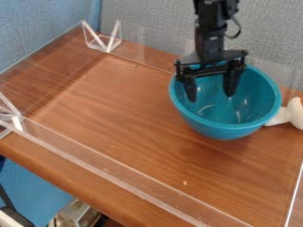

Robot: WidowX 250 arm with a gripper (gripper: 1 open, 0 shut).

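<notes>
My black gripper [210,82] hangs open over a teal plastic bowl [225,120] at the right of the table, its two fingers apart above the bowl's hollow. I see nothing between the fingers. A white object [292,113] lies against the bowl's right side, partly out of frame.
The wooden table [124,124] is clear to the left and front. White wire-like brackets [102,43] stand at the back left and left edge. Grey padded walls close off the back, and transparent strips run along the edges.
</notes>
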